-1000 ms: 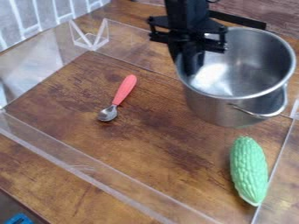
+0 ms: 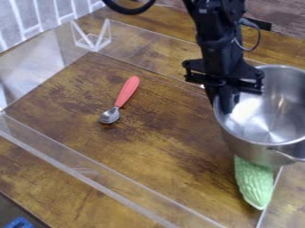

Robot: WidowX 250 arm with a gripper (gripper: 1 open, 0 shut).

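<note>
My gripper (image 2: pixel 224 89) is shut at the near rim of a steel pot (image 2: pixel 261 120) at the right of the camera view; whether the rim sits between its fingers is hard to see. The pot hangs over a green corn-like vegetable (image 2: pixel 255 185), covering its upper end. A spoon with a pink handle (image 2: pixel 127 91) lies on the wooden surface to the left, apart from both.
A clear plastic border (image 2: pixel 102 187) runs round the wooden work area (image 2: pixel 107 151). The middle and left of that area are mostly free. A white brick wall stands at the top left.
My gripper and the pot have moved down the view and to the right, so the pot now covers part of the green vegetable. The spoon has not moved.
</note>
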